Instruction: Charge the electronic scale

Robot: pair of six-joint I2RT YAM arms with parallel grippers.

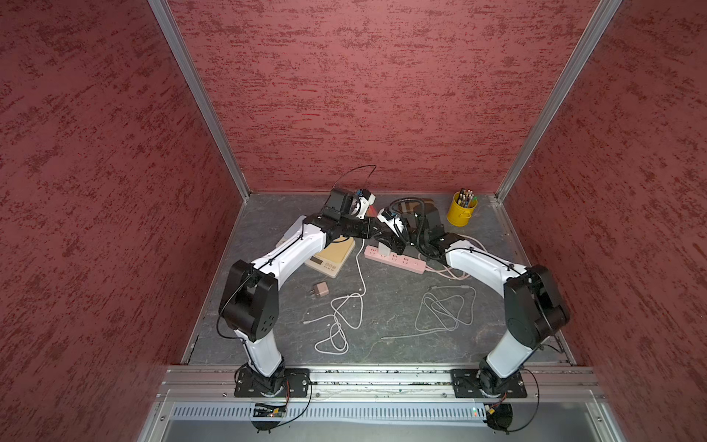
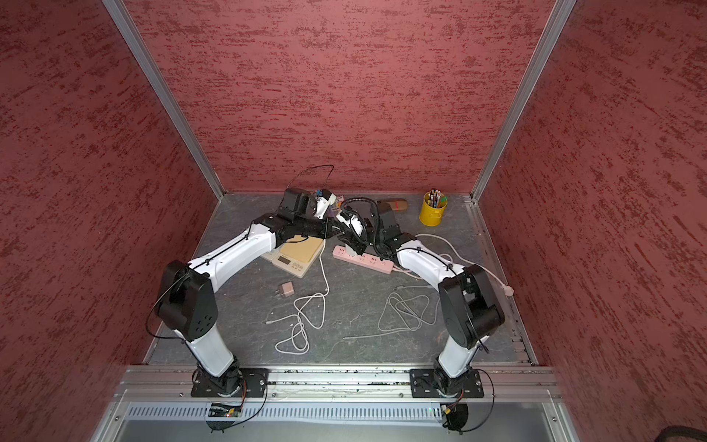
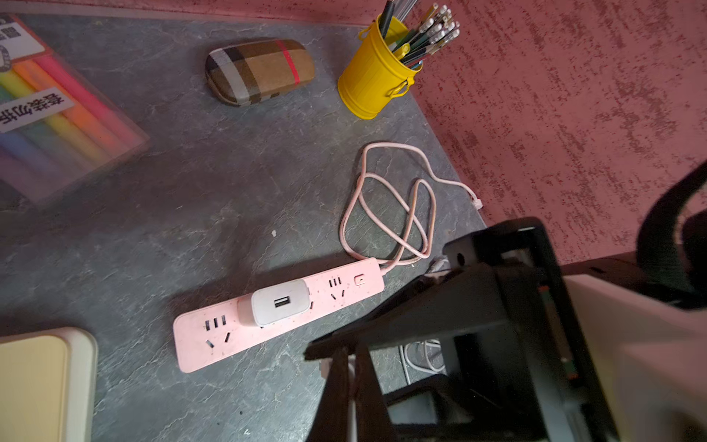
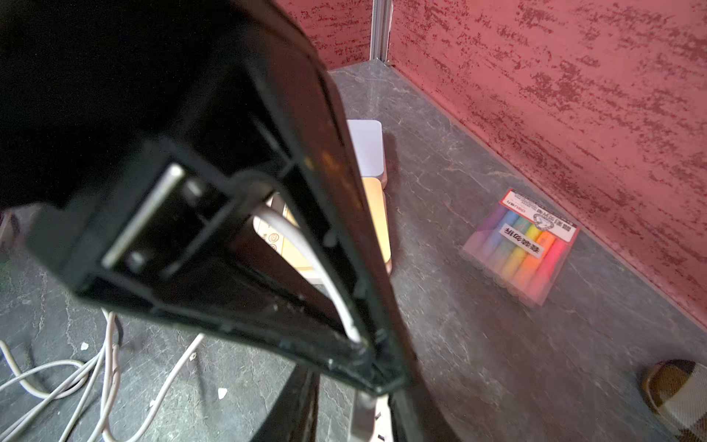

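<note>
The cream scale lies left of centre, partly under my left arm. My left gripper is shut on a thin white cable, which trails down to the table. Facing it from the right, my right gripper has its fingers apart around the cable's end, just beyond the left fingertips. Whether they touch that end cannot be seen. Below both grippers, a white USB charger sits plugged into the pink power strip, its port facing up.
A pink adapter and a second white cable lie in front. Behind are a marker pack, a plaid case and a yellow pencil bucket. The front middle has loose white cables on it.
</note>
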